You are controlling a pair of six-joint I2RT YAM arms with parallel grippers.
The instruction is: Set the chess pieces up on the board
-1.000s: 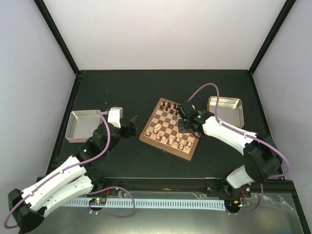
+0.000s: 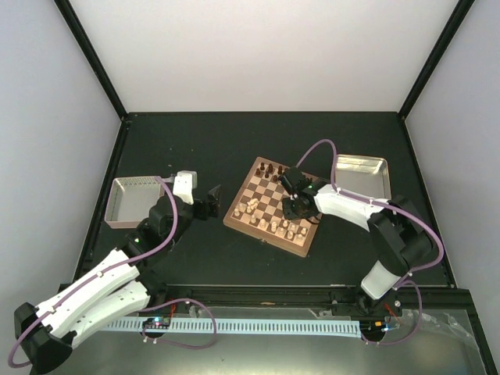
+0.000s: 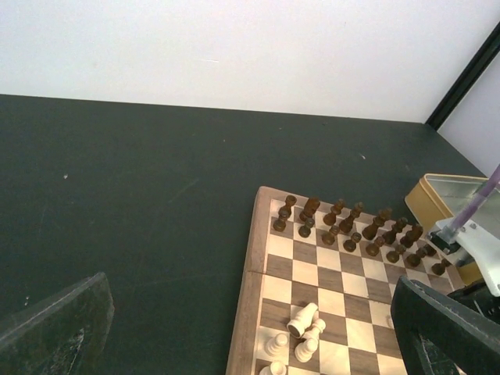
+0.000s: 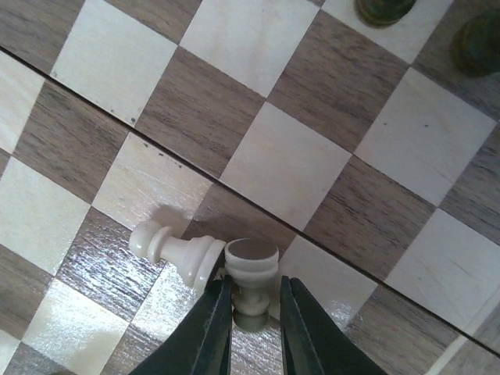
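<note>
The wooden chessboard (image 2: 246,219) has dark pieces (image 3: 308,211) standing along its far side and white pieces along the near side. In the right wrist view, a white piece (image 4: 176,254) lies on its side beside another white piece (image 4: 251,266), which sits between the fingertips of my right gripper; whether it is gripped is unclear. From above, that gripper is over the board's right part. My left gripper (image 2: 212,199) stands open left of the board, with nothing between its fingers.
A silver tray (image 2: 363,164) lies at the back right, partly behind the right arm, and a light tray (image 2: 117,199) at the left. Dark table (image 2: 211,141) is clear behind and in front of the board.
The right arm has shifted slightly, its forearm and elbow moving left over the last second, with the gripper settling slightly lower in the top view. The left arm is unchanged.
</note>
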